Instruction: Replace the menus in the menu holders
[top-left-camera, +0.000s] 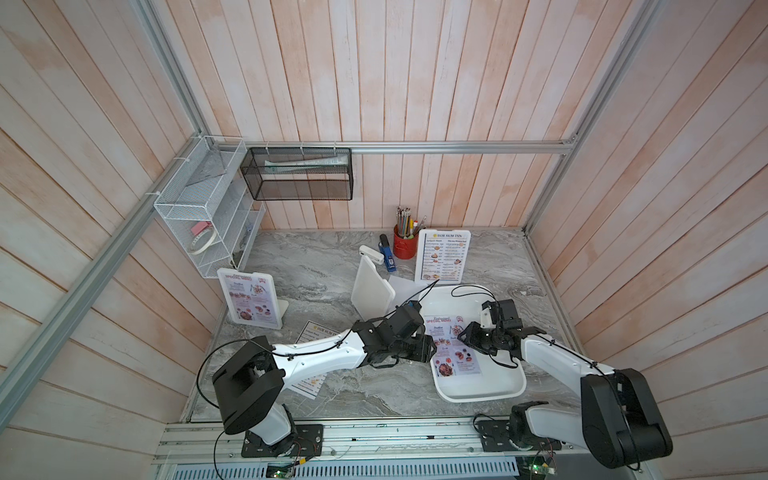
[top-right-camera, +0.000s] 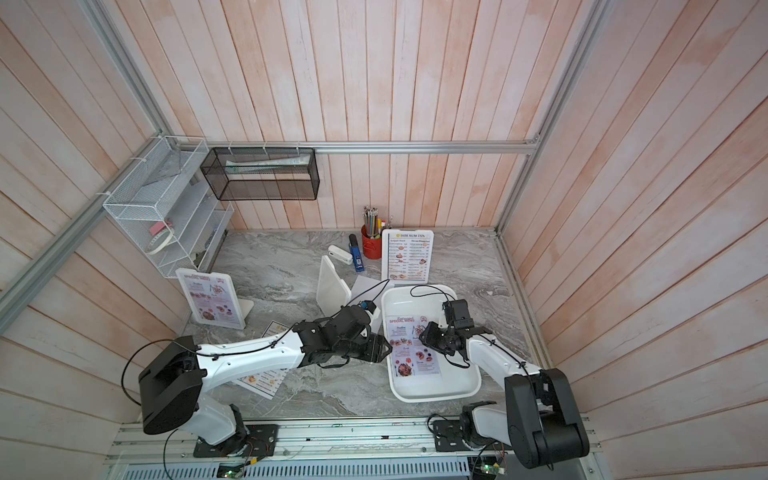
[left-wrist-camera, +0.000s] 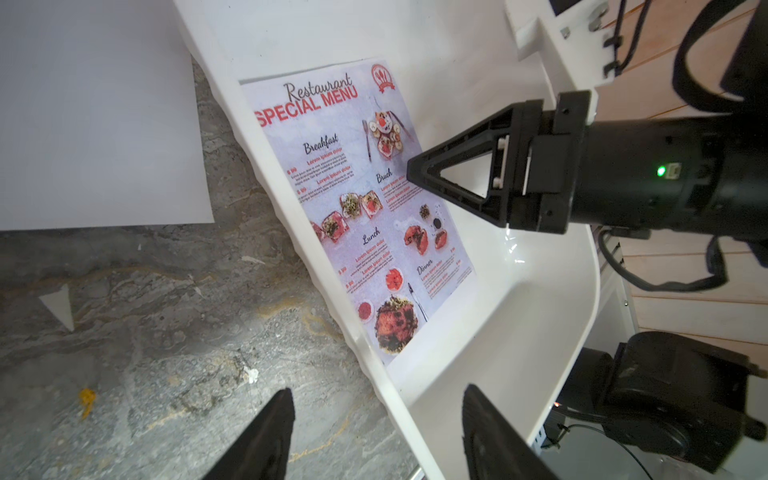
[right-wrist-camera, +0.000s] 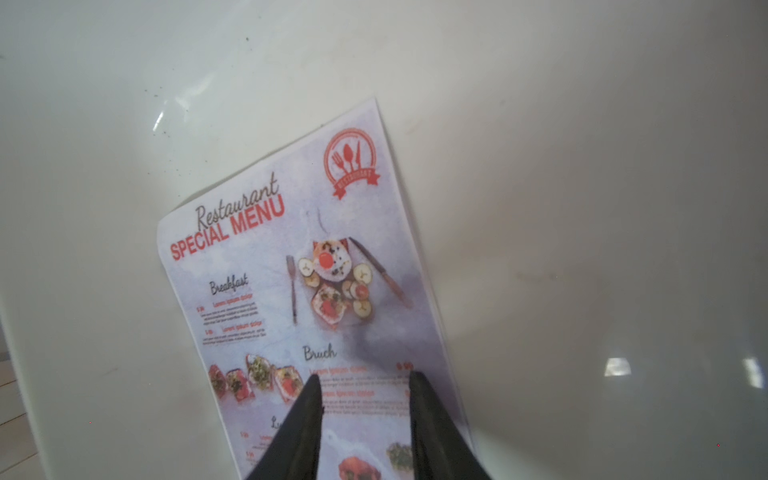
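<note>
A lilac "Special Menu" sheet (left-wrist-camera: 344, 200) lies against the left side of the white tray (top-left-camera: 480, 397). My right gripper is low over the sheet's right part, its fingertips apart; whether they pinch paper is unclear. At the tray's left rim, my left gripper stands open, nothing between its fingers. Three white holders are on the table: the left holder (top-left-camera: 276, 308) bears a lilac menu, the back holder (top-left-camera: 464, 276) a white one, and the middle holder (top-left-camera: 372, 292) stands edge-on, its front hidden. Another printed menu (top-left-camera: 316, 330) lies partly under the left arm.
Blank white paper (left-wrist-camera: 96, 120) lies left of the tray. Behind are a red pen cup (top-left-camera: 405, 246), a blue-black item (top-left-camera: 388, 254) and a small white object (top-left-camera: 371, 254). Wire shelves (top-left-camera: 212, 212) hang at left. The back right table is clear.
</note>
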